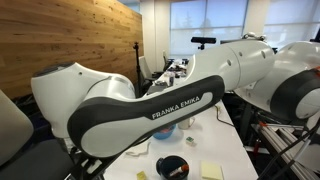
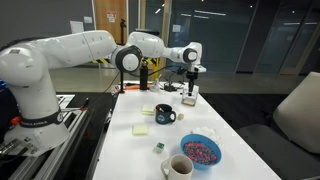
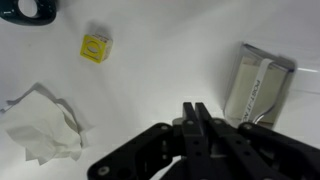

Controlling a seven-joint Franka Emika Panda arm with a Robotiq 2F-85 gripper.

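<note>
My gripper is shut, with nothing showing between its fingers, over the white table. To its right in the wrist view lies a clear rectangular container [image 3: 258, 88] with a pale strip across it. A small yellow block [image 3: 95, 47] is at upper left, near the dark rim of a black mug [image 3: 28, 10] cut off by the frame edge. Crumpled white paper or cloth [image 3: 42, 125] lies at lower left. In exterior view 2 the gripper [image 2: 190, 87] hangs at the table's far end, by the container [image 2: 189, 101]. The arm hides the gripper in exterior view 1.
A blue bowl [image 2: 197, 152] with reddish contents and a white mug [image 2: 180, 169] stand at the near end, close to a small pale-green block [image 2: 159, 148]. Yellow paper squares [image 2: 140, 129] lie beyond. A dark chair [image 2: 278, 125] borders the table's right side.
</note>
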